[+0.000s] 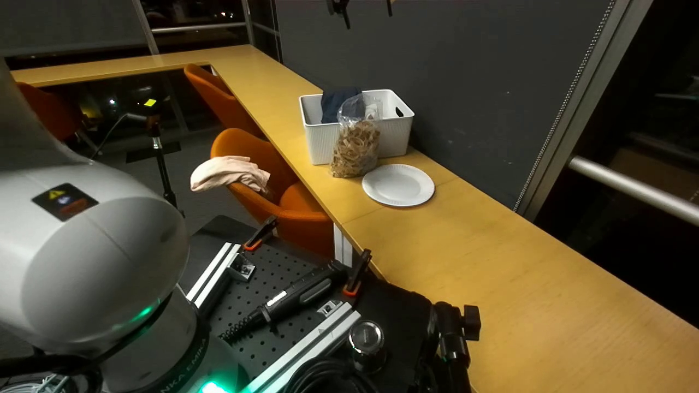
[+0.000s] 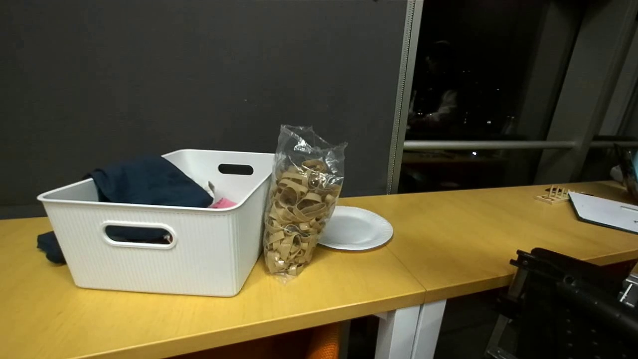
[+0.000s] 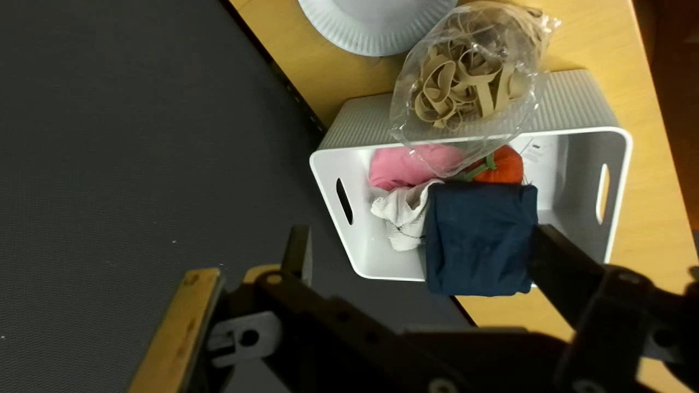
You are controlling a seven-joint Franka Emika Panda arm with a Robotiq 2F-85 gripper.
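Note:
High above the table, my gripper [image 1: 367, 9] shows only its fingertips at the top edge of exterior view 1. In the wrist view the two fingers of the gripper stand wide apart, open, with nothing held between them. Below lies a white basket [image 2: 143, 263] holding a folded navy cloth [image 3: 481, 236], a white cloth [image 3: 403, 213], a pink item [image 3: 409, 164] and an orange-red item [image 3: 504, 167]. The navy cloth hangs over the basket's rim. A clear bag of tan loops [image 2: 299, 215] stands upright against the basket, and a white plate [image 2: 359, 230] lies beside it.
A dark wall panel [image 1: 445, 78] rises right behind the table. Clear wooden table [image 1: 498, 275] stretches right of the plate in exterior view 1. An orange chair [image 1: 295, 203] with a pale cloth [image 1: 226, 172] stands at the table's front edge.

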